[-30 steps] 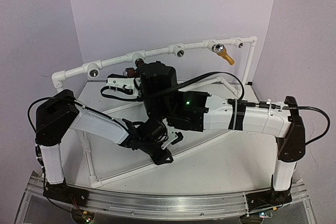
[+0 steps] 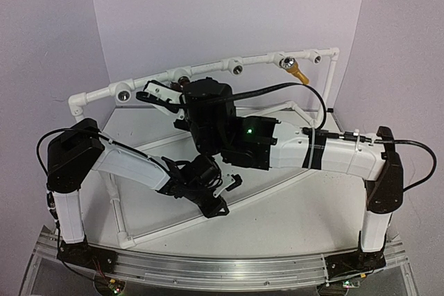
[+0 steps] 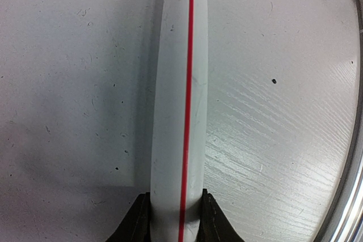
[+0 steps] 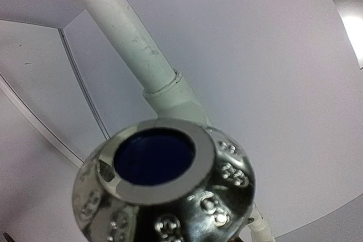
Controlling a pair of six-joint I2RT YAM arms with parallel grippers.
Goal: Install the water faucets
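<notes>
A faucet with a chrome body and orange handle sits at a socket near the right end of the raised white pipe. Close to the lens in the right wrist view is a round chrome faucet knob with a dark blue centre. It covers the gripper, so the right fingers are hidden. From above, my right gripper is at the second socket from the left, largely behind its own wrist. Low at the front, my left gripper is shut on the lower white pipe, which bears a red stripe.
Open sockets show at the left end, the middle and the far right of the raised pipe. The right arm crosses above the left gripper. Bare white board lies in front of the frame.
My right wrist has turned at its socket: the white camera mount and cable have swung, and a brown part visible beside it earlier is now hidden. The left arm has stayed still.
</notes>
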